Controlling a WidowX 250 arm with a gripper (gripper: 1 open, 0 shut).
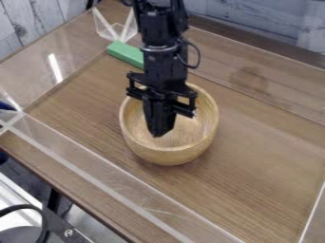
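The black robot arm reaches down from the top centre to a wide, pale wooden bowl [191, 142] on the wooden table [260, 180]. My gripper [159, 127] is low over the left part of the bowl, apparently inside its rim; its fingertips are dark and small, and nothing clearly shows between them. Whether they touch the bowl cannot be told.
A green block [124, 53] lies behind the arm at the upper left. The table is clear to the right and in front of the bowl. A black cable [38, 214] shows at the lower left corner.
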